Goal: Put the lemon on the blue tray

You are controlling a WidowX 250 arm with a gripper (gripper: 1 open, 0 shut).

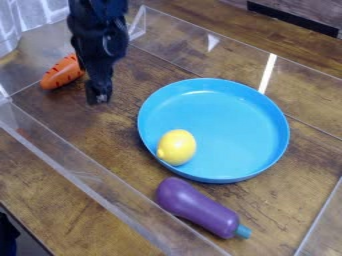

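Note:
The yellow lemon [177, 147] lies inside the blue tray [234, 120], near its left front rim. Well away from it, at the upper left, my dark gripper [99, 90] points downward over the table. No object shows in its grasp. Its fingers are dark and blurred, so I cannot make out how far apart they stand.
An orange carrot [62, 71] lies just left of the gripper. In front of the tray is a purple eggplant [198, 207] with a teal tip. Clear walls edge the wooden table, and bare wood separates gripper and tray.

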